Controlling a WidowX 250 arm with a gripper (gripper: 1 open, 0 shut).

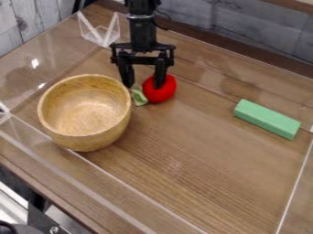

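A black robot gripper (142, 64) hangs from the top of the view, its fingers reaching down around the upper left of a red round object (159, 90), which has a small green piece (139, 97) at its left. Whether the fingers touch or hold it is unclear. A tan wooden bowl (83, 113) sits at the lower left of the gripper.
A green block (266, 120) lies on the wooden table (208, 174) at the right. A clear object (99, 26) is at the back left. The front and right middle of the table are clear.
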